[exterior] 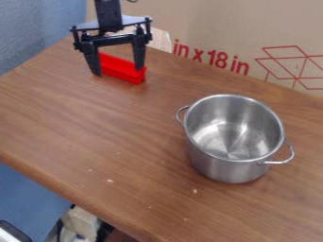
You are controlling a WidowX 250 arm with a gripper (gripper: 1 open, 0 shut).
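Observation:
A red block [124, 74], long and low, lies at the back left of the wooden table. My black gripper [116, 62] stands open right over it, its fingers on either side of the block's upper part. Whether they touch it cannot be told. A steel pot [233, 137] with two side handles sits upright at the right.
The wooden table [113, 161] is clear in the front and middle. A cardboard panel [278, 57] with red print stands behind it. The table's left edge drops to a blue surface [25, 175].

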